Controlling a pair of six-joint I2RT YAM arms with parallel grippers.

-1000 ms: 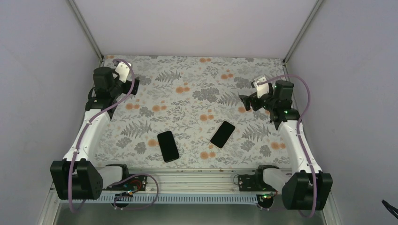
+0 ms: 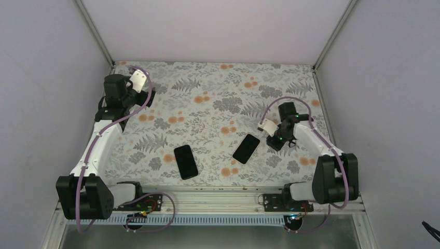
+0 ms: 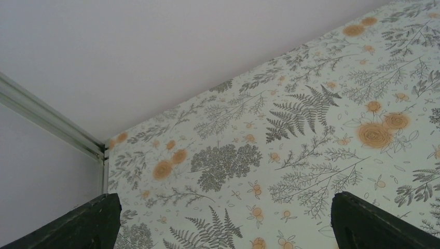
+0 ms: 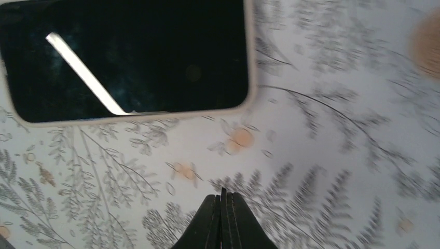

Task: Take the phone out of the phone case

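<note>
A dark-faced phone with a pale rim lies flat right of the table's middle; in the right wrist view the phone fills the upper left, a bright reflection across its glass. Whether that rim is a case cannot be told. Farther left lies a second black, phone-like rectangle. My right gripper is shut, its fingertips together with nothing visible between them, off the phone's long side and not touching it. Over at the far left, my left gripper is open and empty, away from both rectangles.
Patterned cloth covers the table, clear at the back and middle. Light walls enclose the left, back and right sides. A metal rail runs along the front edge.
My right arm has swung forward and toward the phone, and its fingers, spread a second ago, are now together. The left arm and both dark rectangles have stayed put.
</note>
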